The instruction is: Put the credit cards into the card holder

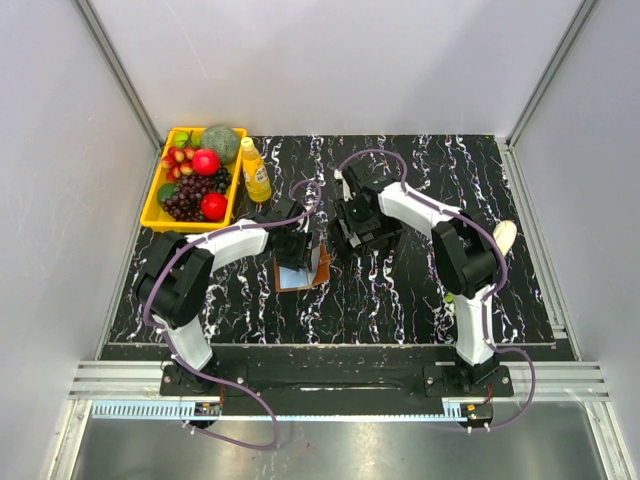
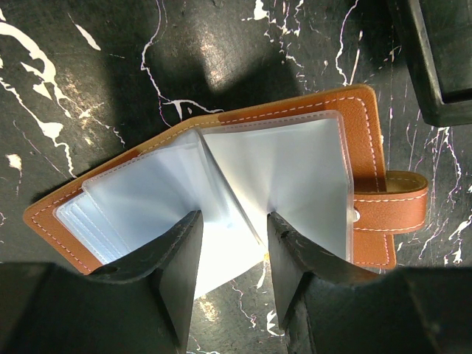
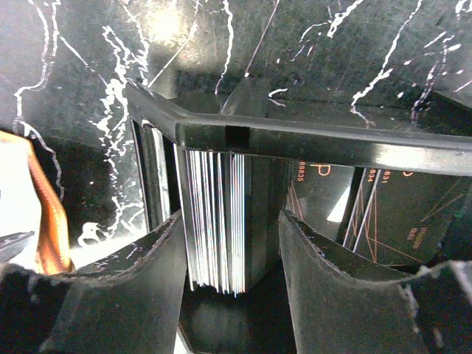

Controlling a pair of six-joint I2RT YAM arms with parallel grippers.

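The brown card holder (image 2: 372, 155) lies opened on the table in the left wrist view, its clear sleeves (image 2: 287, 169) spread to both sides. Above it, my left gripper is partly open, its fingertips on either side of a raised sleeve edge. In the right wrist view a row of credit cards (image 3: 214, 221) stands on edge in a black box (image 3: 317, 140). My right gripper is partly open, with fingers to the left and right of that row; contact cannot be told. Other dark cards (image 3: 405, 214) show further right in the box.
A yellow basket of fruit (image 1: 150, 212) and a yellow bottle (image 1: 256, 172) stand at the back left. At the right lies a pale oblong object (image 1: 505, 237). The table's front middle is clear.
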